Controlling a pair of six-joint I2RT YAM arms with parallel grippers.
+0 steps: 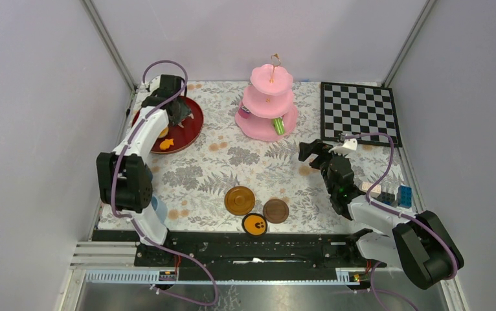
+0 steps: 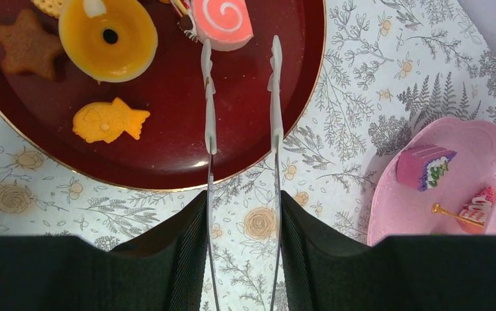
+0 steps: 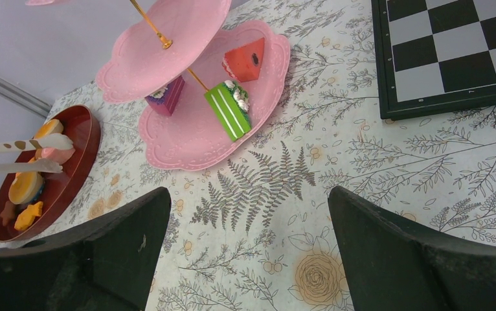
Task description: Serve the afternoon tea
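Observation:
A dark red tray (image 2: 297,97) holds the sweets: a pink swirl roll (image 2: 223,24), a yellow ring doughnut (image 2: 108,39), an orange fish biscuit (image 2: 108,121) and a brown star biscuit (image 2: 26,44). Over the tray, my left gripper has its pale fingers apart, nothing held between them, with the swirl roll just beyond the tips. The pink three-tier stand (image 1: 258,128) carries a green cake slice (image 3: 229,110), a red slice (image 3: 244,60) and a purple-pink slice (image 3: 166,97) on its bottom tier. My right gripper is open and empty above the tablecloth.
A chessboard (image 1: 360,111) lies at the back right. Two brown round coasters (image 1: 239,201) and a black-rimmed orange one (image 1: 254,224) are near the front edge. Blue cups (image 1: 160,208) stand beside the left arm. The cloth's centre is clear.

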